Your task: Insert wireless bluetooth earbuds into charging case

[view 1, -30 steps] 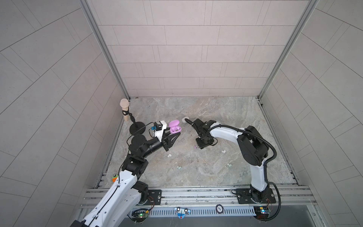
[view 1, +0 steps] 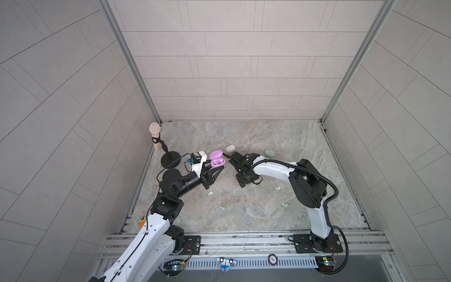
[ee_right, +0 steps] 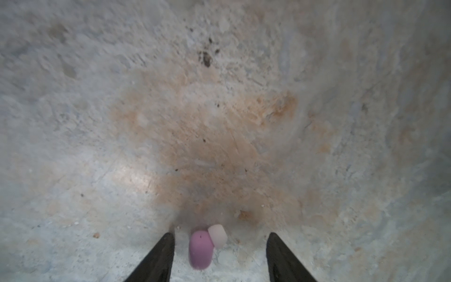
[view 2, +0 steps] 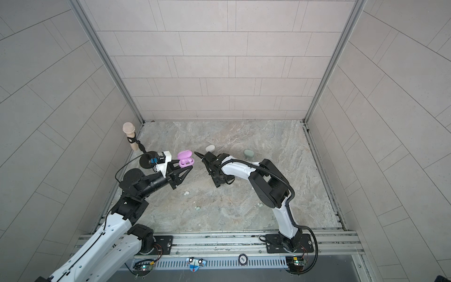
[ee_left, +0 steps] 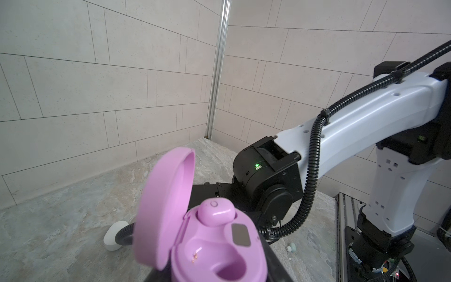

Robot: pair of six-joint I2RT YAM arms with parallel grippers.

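Observation:
My left gripper (view 1: 216,172) is shut on the open pink charging case (ee_left: 218,251), held up off the table with its lid (ee_left: 164,206) raised. In the left wrist view one earbud (ee_left: 216,211) sits in the far slot, while the near slot is empty. A loose pink earbud (ee_right: 201,250) with a pale tip lies on the table in the right wrist view. My right gripper points down above it, open. The earbud appears between the fingers, closer to the left one, and neither touches it. In both top views the right arm hides this earbud.
Several small pale green earbuds or bits, such as the pair (view 1: 222,207), are scattered on the front half of the table. A white case (view 1: 230,148) and a green case (view 1: 269,153) lie behind the right arm. A black-based stand (view 1: 170,159) is at the left.
My right arm has moved left, so its gripper now covers the loose earbud that showed beside it. The left arm and the case have stayed still.

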